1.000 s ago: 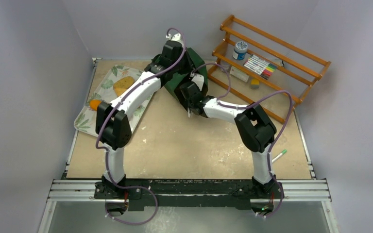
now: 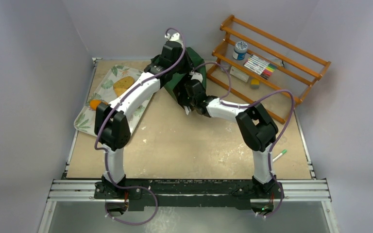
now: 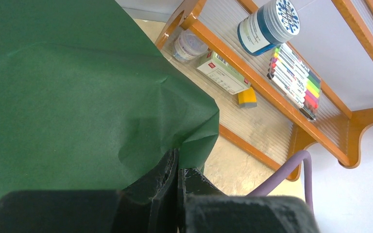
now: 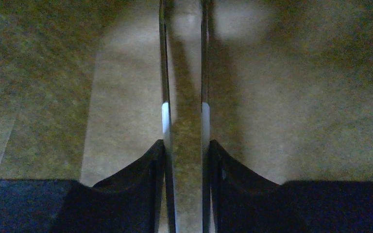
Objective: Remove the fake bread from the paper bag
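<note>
A green paper bag (image 2: 195, 57) lies on its side at the back centre, its opening toward the front. My left gripper is shut on the bag's upper edge, which shows creased at the fingertips in the left wrist view. My right gripper is part open inside the dim bag, pointing inward; a pair of long metal tongs is held between its fingers. The right wrist view is dark and grainy, and I cannot make out bread in it.
A tray (image 2: 85, 124) with yellow and orange items is at the left. A wooden rack (image 2: 272, 41) with jars, markers and boxes stands at the back right, and a pen (image 2: 279, 156) lies front right. The front middle of the table is clear.
My right arm has shifted very slightly around the bag's opening over the last second. The left arm stays essentially still.
</note>
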